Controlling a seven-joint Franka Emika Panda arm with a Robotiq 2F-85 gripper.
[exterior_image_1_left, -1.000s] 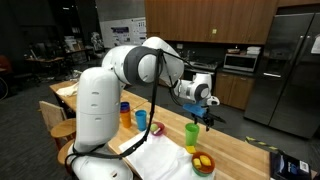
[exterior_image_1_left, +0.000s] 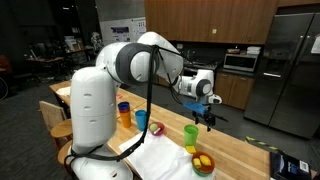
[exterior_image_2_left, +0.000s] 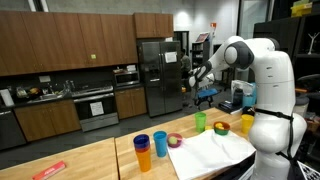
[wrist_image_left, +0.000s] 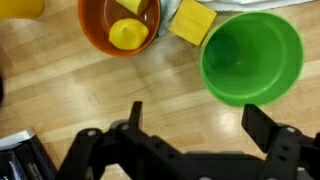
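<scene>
My gripper stands open above the bare wooden table, with nothing between its fingers. In the wrist view a green cup (wrist_image_left: 275, 65) shows its open mouth, just ahead of the right finger (wrist_image_left: 258, 122). A yellow block (wrist_image_left: 192, 20) lies beside the cup. Left of that, a red-orange bowl (wrist_image_left: 98, 35) holds yellow items (wrist_image_left: 128, 34). In exterior view 1 the green cup (exterior_image_1_left: 190, 135) stands on the table below and slightly left of the gripper (exterior_image_1_left: 209, 121). The bowl (exterior_image_1_left: 204, 171) is closer to that camera.
Blue cups (exterior_image_1_left: 140, 119) and orange cups (exterior_image_2_left: 143, 158) stand at the table's far side from the bowl, near a pinkish dish (exterior_image_1_left: 156, 128). A white sheet (exterior_image_1_left: 155, 160) covers part of the table. Bare wood (exterior_image_1_left: 245, 155) lies right of the bowl.
The arm's upper links have shifted slightly in exterior view 1, while the gripper stays near the same place. The cup, block and bowl have not visibly moved.
</scene>
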